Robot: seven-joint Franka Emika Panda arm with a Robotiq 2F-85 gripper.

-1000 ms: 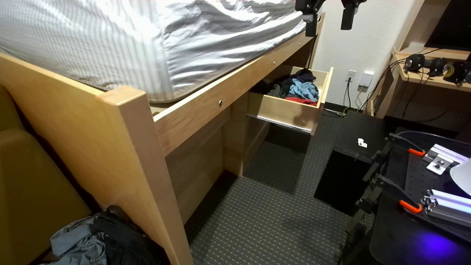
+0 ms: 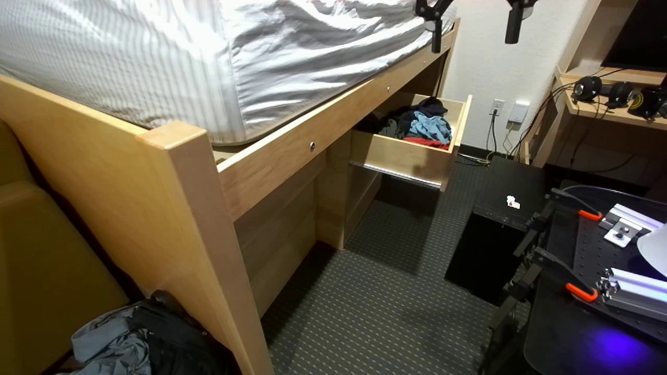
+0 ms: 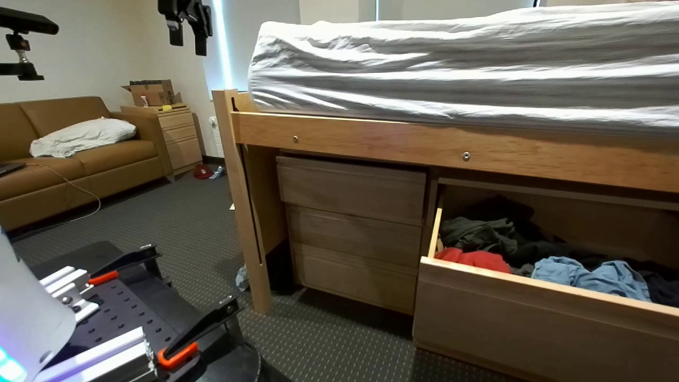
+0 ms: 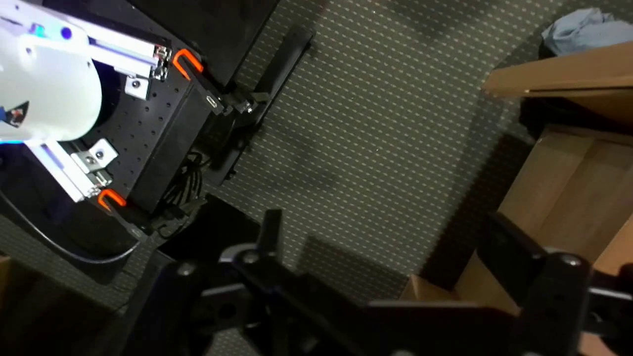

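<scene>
High above the floor, near the bed's far end, hangs my gripper [image 2: 475,40], its two fingers apart and nothing between them. In exterior view 2 the same gripper [image 3: 189,46] appears at the top left, well clear of everything. The wrist view looks down past the spread gripper onto bare carpet. Under the bed a wooden drawer [image 3: 541,318] stands pulled out. Inside are a red cloth [image 3: 474,259], a light blue cloth [image 3: 589,277] and dark clothes [image 3: 484,235].
The bed frame [image 2: 300,153] carries a mattress [image 2: 312,62] above the drawer. A black table [image 2: 581,337] with orange-tipped clamps holds the arm's base. A black box [image 2: 513,181] stands on the floor beside it. Carpet [image 2: 369,306] between bed and table is free.
In exterior view 1 my fingertips look farther apart than a second ago, the right one farther right; whether by turning or opening, I cannot tell. The drawer and clothes have not moved.
</scene>
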